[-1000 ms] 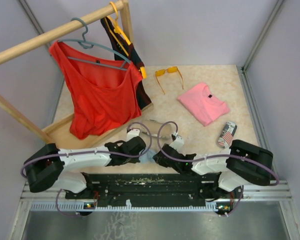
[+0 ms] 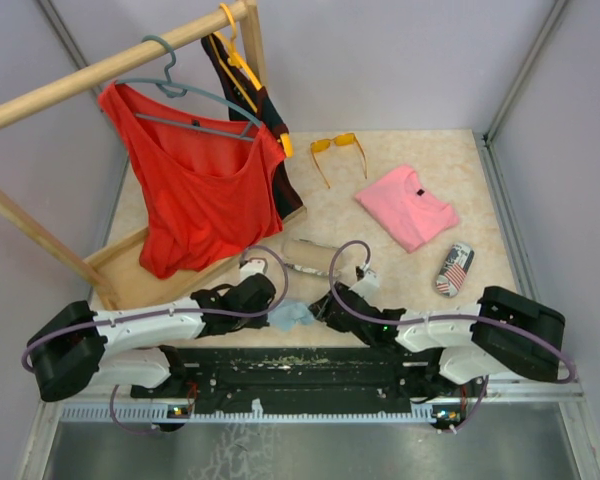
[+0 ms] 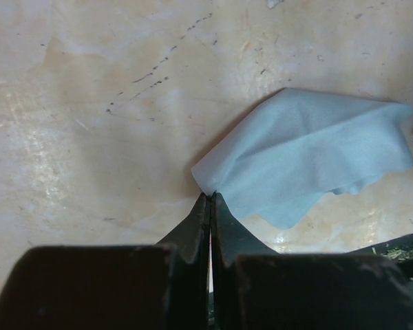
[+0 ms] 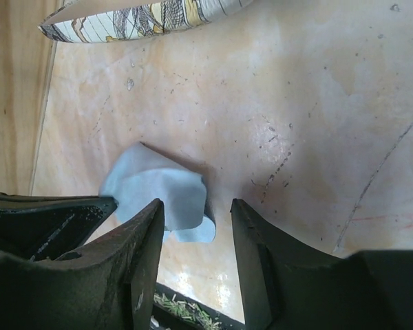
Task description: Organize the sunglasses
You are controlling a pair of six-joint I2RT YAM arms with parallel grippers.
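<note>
Yellow sunglasses (image 2: 335, 143) lie open at the back of the table in the top view. A folded pale blue cloth (image 3: 316, 144) lies on the table between my grippers. The shut tips of my left gripper are at its near corner; whether any cloth is pinched between them is unclear. Beside the cloth, my right gripper stands open, the cloth's edge visible between its fingers. A tan case with a printed side (image 2: 310, 255) lies just behind the cloth.
A rack with a red top (image 2: 190, 190) and dark garments fills the left. A pink shirt (image 2: 405, 205) and a flag-printed case (image 2: 453, 268) lie to the right.
Over the last second my left arm has drawn back to the left and my right arm has shifted right and slightly down, uncovering more of the cloth.
</note>
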